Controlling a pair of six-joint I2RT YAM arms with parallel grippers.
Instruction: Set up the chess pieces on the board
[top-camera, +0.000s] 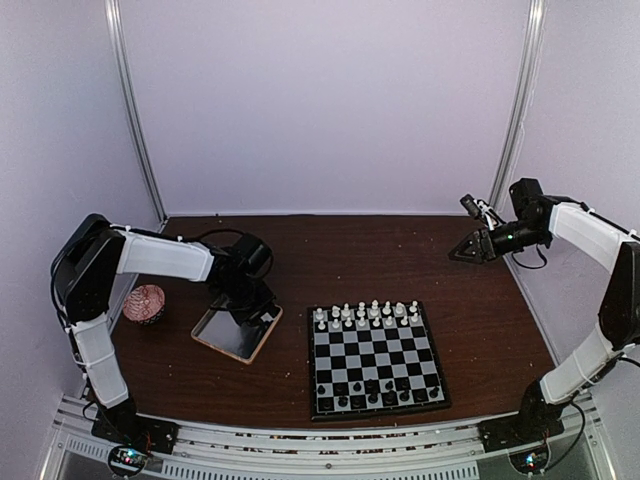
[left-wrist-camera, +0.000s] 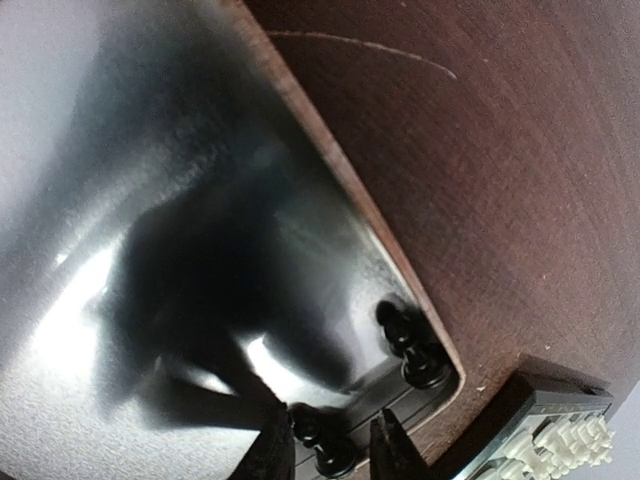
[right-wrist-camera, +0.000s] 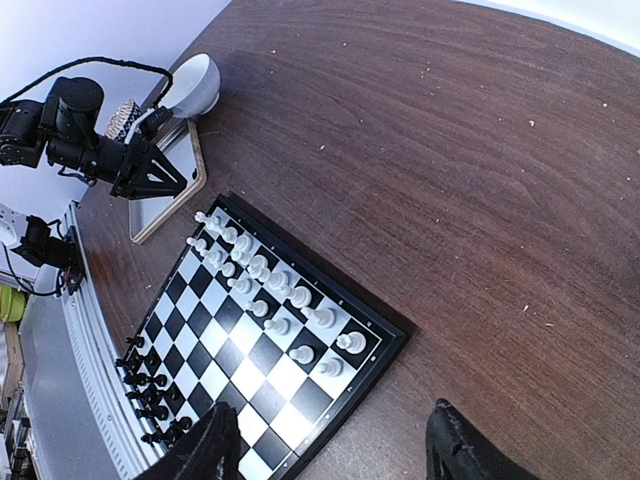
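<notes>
The chessboard (top-camera: 372, 355) carries white pieces along its far rows and black pieces along its near rows. My left gripper is low over a metal tray (left-wrist-camera: 150, 260), its fingers open around a black piece (left-wrist-camera: 330, 450) lying near the tray's edge. A second black piece (left-wrist-camera: 410, 345) lies in the tray's corner. My right gripper is open above the table to the right of the board, with nothing visible between its fingers.
A bowl (top-camera: 143, 305) with a red-patterned top sits left of the tray. The back and right of the tabletop (top-camera: 370, 260) are clear.
</notes>
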